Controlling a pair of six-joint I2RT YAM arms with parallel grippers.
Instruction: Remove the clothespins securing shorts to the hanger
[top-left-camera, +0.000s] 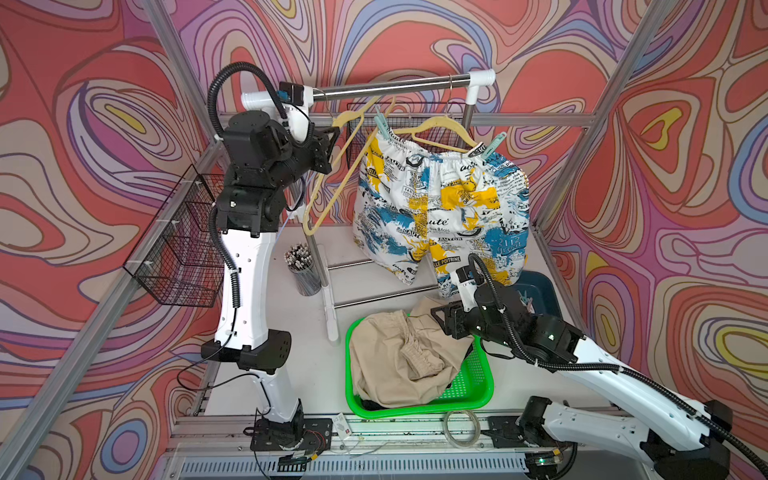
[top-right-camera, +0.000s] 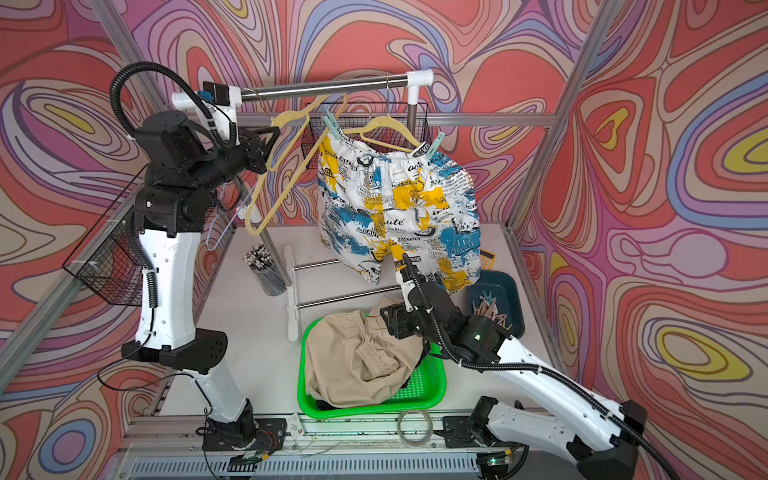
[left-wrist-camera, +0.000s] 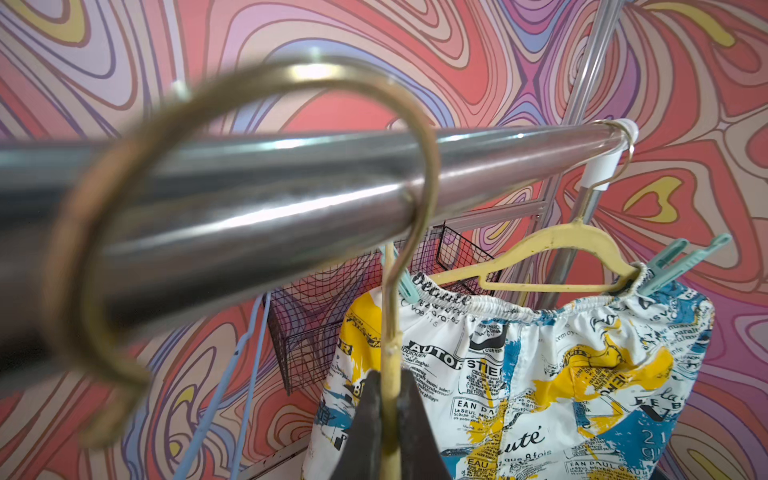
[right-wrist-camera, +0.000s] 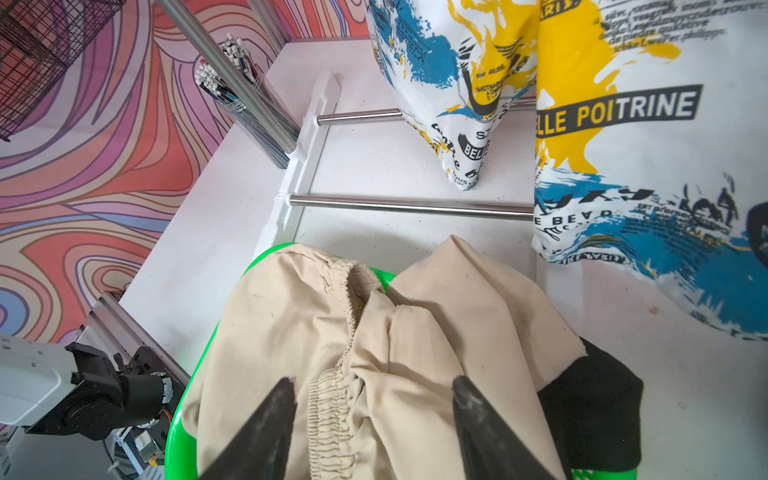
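Observation:
Patterned white, blue and yellow shorts (top-left-camera: 440, 208) hang from a yellow hanger (left-wrist-camera: 572, 238) on the rail. One teal clothespin (top-left-camera: 382, 125) grips the waistband at its left end, another clothespin (top-left-camera: 495, 145) at its right end. My left gripper is shut on the neck of a second, bare yellow hanger (top-left-camera: 324, 200), whose hook is off the rail. Low in front of the shorts, my right gripper stands open above beige shorts (right-wrist-camera: 416, 360), its fingers apart with no grasp on the cloth.
The beige shorts lie in a green basket (top-left-camera: 487, 392). A dark blue bin (top-right-camera: 516, 304) with clothespins stands at the right. A metal cup of thin rods (top-left-camera: 304, 276) is behind the basket. The chrome rail (left-wrist-camera: 496, 164) runs overhead.

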